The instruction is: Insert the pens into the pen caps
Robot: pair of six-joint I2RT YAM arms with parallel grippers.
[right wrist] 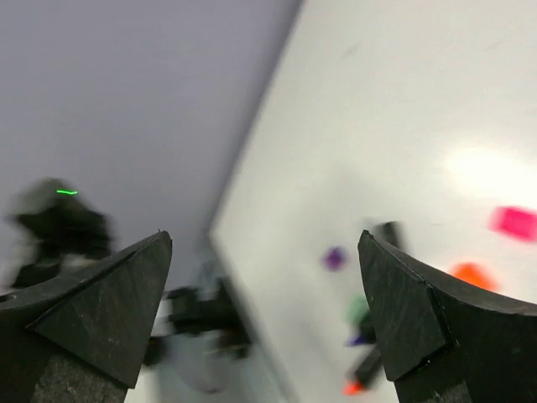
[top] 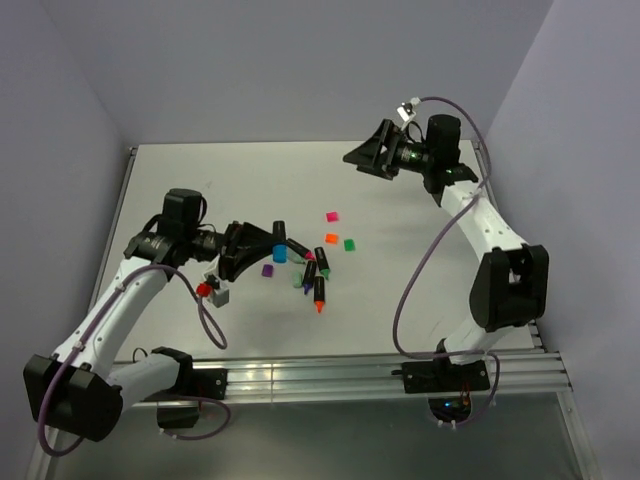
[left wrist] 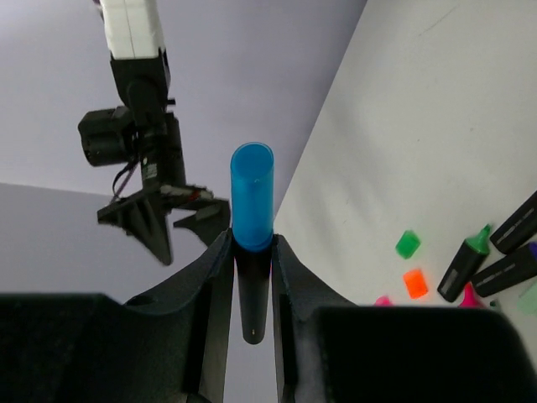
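My left gripper is shut on a black pen (left wrist: 253, 294) held above the table at the left of the workspace. A blue cap (left wrist: 252, 189) covers one end of this pen, and no gap shows between them. Far from it at the upper right, my right gripper (top: 363, 160) stands open and empty. Several black pens lie in a cluster: one with an orange tip (top: 319, 293), a purple-tipped one (top: 309, 274), a green-tipped one (top: 322, 261) and a pink-tipped one (top: 298, 248). Loose caps are pink (top: 332, 217), orange (top: 331, 239), green (top: 349, 245) and purple (top: 267, 270).
A pale green piece (top: 297, 279) lies beside the pen cluster, close under the left gripper. The white table (top: 430, 280) is bare on its right side and at the upper left. Grey walls bound it on three sides.
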